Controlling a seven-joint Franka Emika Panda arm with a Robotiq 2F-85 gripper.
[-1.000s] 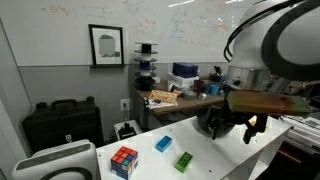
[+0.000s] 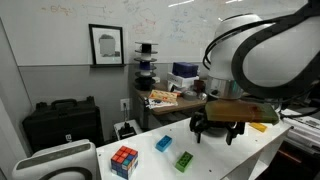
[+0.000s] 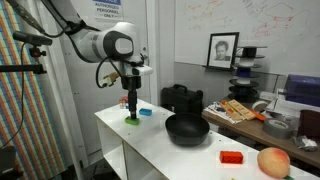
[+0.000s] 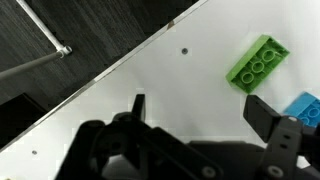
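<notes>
My gripper (image 2: 214, 135) hangs above the white table, its fingers spread apart and empty. In the wrist view a green brick (image 4: 258, 63) with round hollows lies on the table, beyond the right finger (image 4: 258, 110) and not between the fingers. A blue brick (image 4: 306, 108) shows at the right edge of that view, partly cut off. From exterior view 1, the green brick (image 2: 183, 161) is to the left of the gripper and lower in the picture, and the blue brick (image 2: 163, 143) lies farther left. A multicoloured puzzle cube (image 2: 124, 162) rests beside them.
A black pan (image 3: 187, 128) stands on the table, with a red block (image 3: 231, 157) and a peach-coloured round object (image 3: 273, 162) nearer the right end. The table's edge (image 4: 125, 60) runs diagonally near the gripper. White tabletop between pan and red block is bare.
Over the last second my gripper has shifted left in exterior view 1 and turned somewhat, staying open. The bricks and cube have stayed put.
</notes>
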